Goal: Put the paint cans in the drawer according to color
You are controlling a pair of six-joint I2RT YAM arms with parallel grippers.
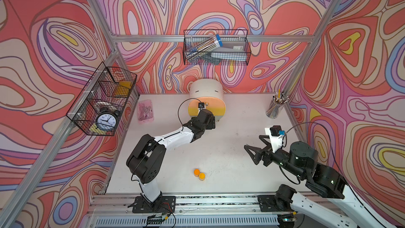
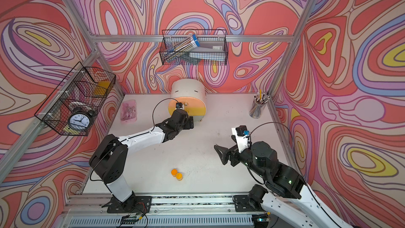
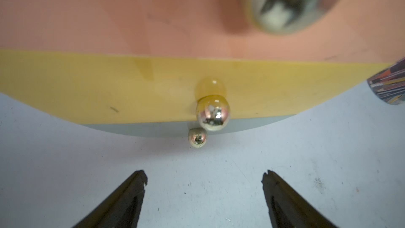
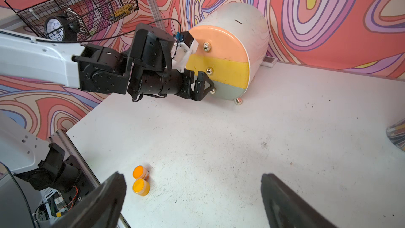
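Two small paint cans, an orange one [image 4: 140,171] and a yellow-orange one [image 4: 141,187], stand close together at the front of the table. At the back is a round cabinet [image 4: 246,25] with an orange drawer [image 4: 227,44], a yellow drawer [image 4: 234,71] and a grey drawer [image 4: 230,91], each with a shiny knob. All three drawer fronts look closed. My left gripper is just in front of the cabinet, low, fingers apart, below the grey drawer's knob [image 3: 197,137] in its wrist view. On the right side my right gripper is open above the table, empty.
A cup of pencils [image 1: 275,107] stands at the back right. A pink box [image 1: 145,111] lies at the back left. Wire baskets [image 1: 217,47] hang on the frame. The table [image 1: 240,152] between the arms is clear but for the two paint cans.
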